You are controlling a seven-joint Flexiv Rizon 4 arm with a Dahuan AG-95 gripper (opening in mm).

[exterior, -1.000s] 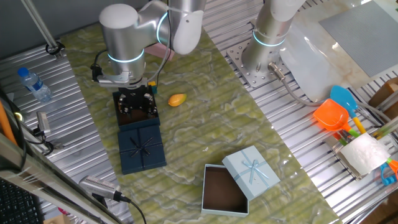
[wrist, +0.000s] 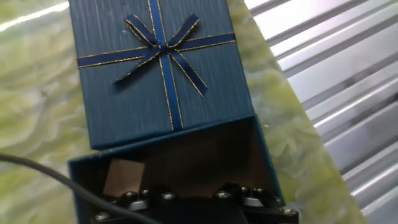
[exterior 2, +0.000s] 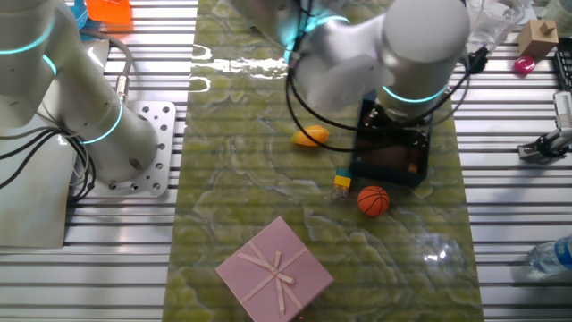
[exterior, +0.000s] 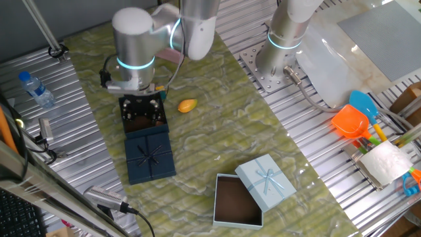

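Observation:
The open dark blue box [exterior: 135, 130] stands on the green mat, with its bow-tied blue lid [exterior: 150, 158] lying against one side. My gripper [exterior: 143, 120] points down over the box's opening, its two fingers spread apart. In the wrist view, the knuckles of the gripper sit wide apart at the bottom edge, and the fingertips are hidden. A small tan square piece [wrist: 124, 177] shows inside the box. No object can be seen between the fingers.
Beside the box are a yellow-orange fruit [exterior 2: 310, 136], a small basketball [exterior 2: 373, 201] and a yellow-and-teal block [exterior 2: 342, 182]. A pink box [exterior 2: 274, 271] and an open light blue box [exterior: 238, 203] with its lid [exterior: 266, 181] stand elsewhere. Mid-mat is clear.
The arm's upper part has shifted slightly to the right and down in exterior view 1, with the gripper still over the blue box. The boxes and the fruit have stayed in place.

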